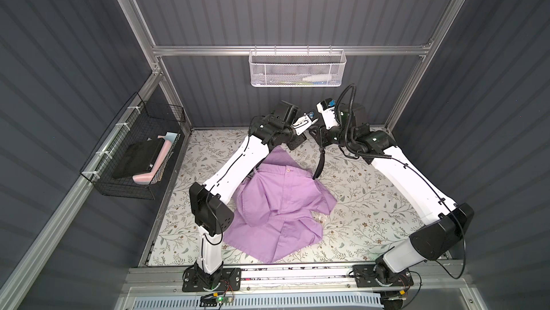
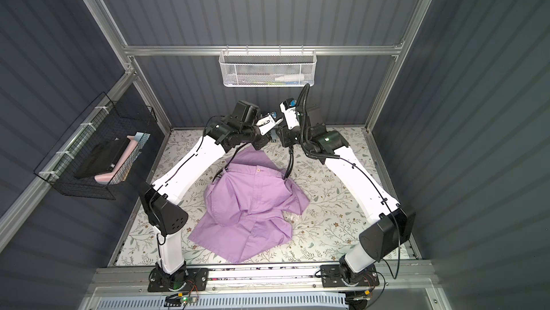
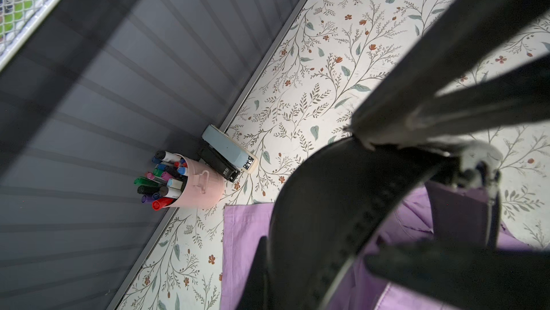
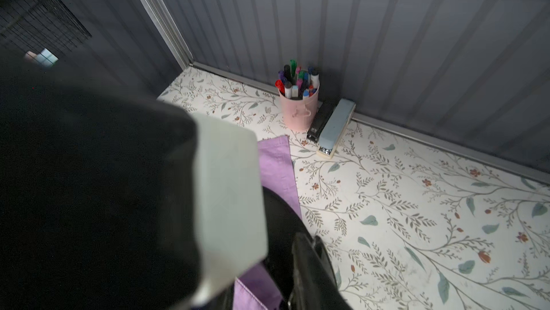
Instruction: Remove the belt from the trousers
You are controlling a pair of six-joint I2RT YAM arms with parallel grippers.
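Lilac trousers [image 1: 280, 195] lie crumpled on the table, waistband toward the back wall. A black belt [image 1: 319, 164] rises from the right side of the waistband to my grippers. Its other stretch [image 2: 236, 152] climbs from the left side in the top right view. Up close, the belt [image 3: 326, 201] forms a curved loop. My left gripper [image 1: 309, 130] is shut on the belt, above the waistband. Right beside it, my right gripper [image 1: 316, 132] is open, with the belt [image 4: 280, 224] close to its fingers [image 4: 312, 275]. The exact contact there is hidden.
A pink cup of markers [image 4: 298, 112] and two staplers [image 4: 335, 126] stand against the back wall. A white mesh basket [image 1: 298, 75] hangs above, and a black wire basket [image 1: 140, 155] is at left. The table's right side is clear.
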